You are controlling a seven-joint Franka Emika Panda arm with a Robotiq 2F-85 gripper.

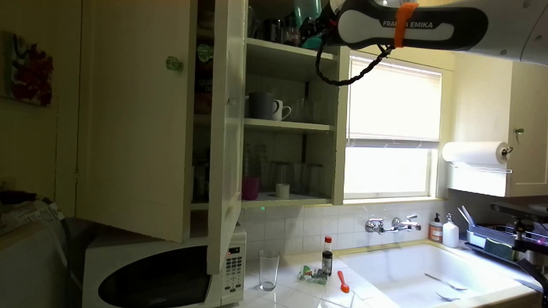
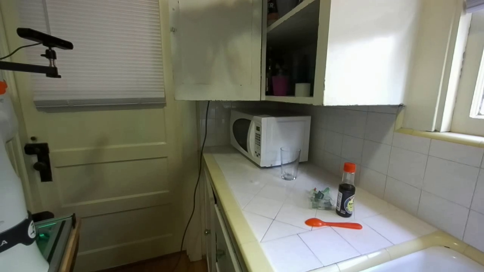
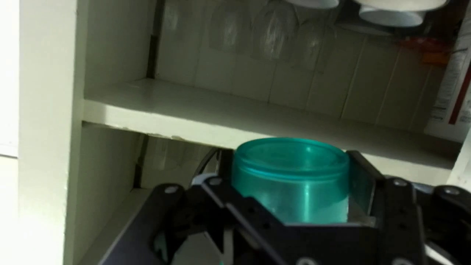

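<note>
A translucent teal cup is held between the two black fingers of my gripper in the wrist view, one finger on each side. Its round end with the rim-like edge faces the camera. In exterior view 1 the teal cup shows at the top edge, up by the highest visible shelf of the open cabinet. My gripper is there too, dark and partly cut off by the frame. Whether the cup touches that shelf, I cannot tell. Exterior view 2 does not show the gripper.
The open cabinet door stands left of the arm, and the cabinet's side post is close below it. Mugs fill part of the middle shelf. On the counter are a clear glass, a sauce bottle and an orange spoon.
</note>
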